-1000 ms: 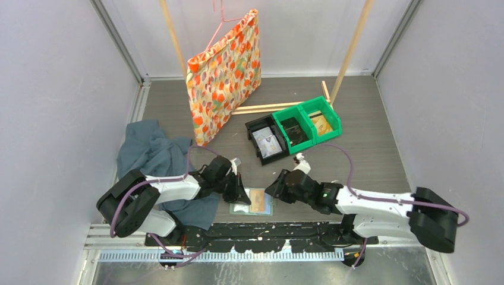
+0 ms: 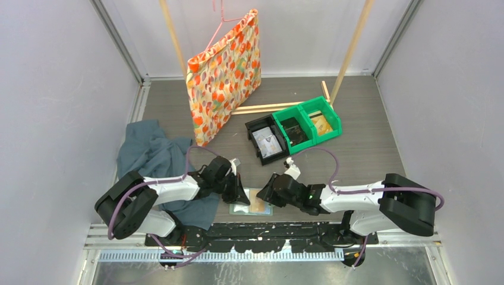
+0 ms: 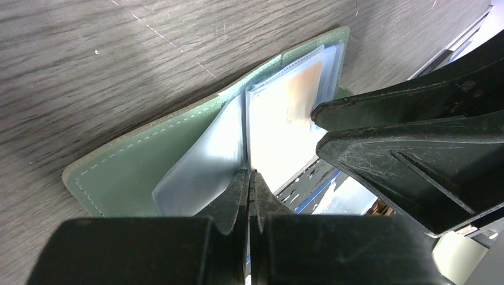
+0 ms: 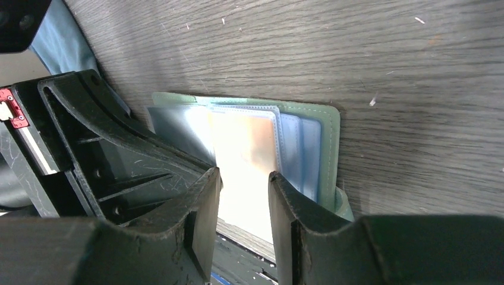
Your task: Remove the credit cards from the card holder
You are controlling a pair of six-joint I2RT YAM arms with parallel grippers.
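Note:
The open card holder (image 2: 233,209), a green cover with clear sleeves, lies flat at the table's front. A pale orange-and-white card (image 3: 282,119) sits inside a clear sleeve. My left gripper is shut, its tips at the edge between the lifted clear sleeve (image 3: 205,160) and the card's sleeve; whether plastic is pinched between them is hidden. Over the card, from the right side, my right gripper is part open, its fingers (image 4: 205,202) apart. Nothing is gripped between them.
Behind the arms stand a black bin (image 2: 276,158) and a green two-part bin (image 2: 327,138), both with items inside. A blue-grey cloth (image 2: 148,155) lies at the left. A patterned bag (image 2: 229,71) hangs at the back.
My right gripper moved left over the card holder. The left arm and holder stay in place.

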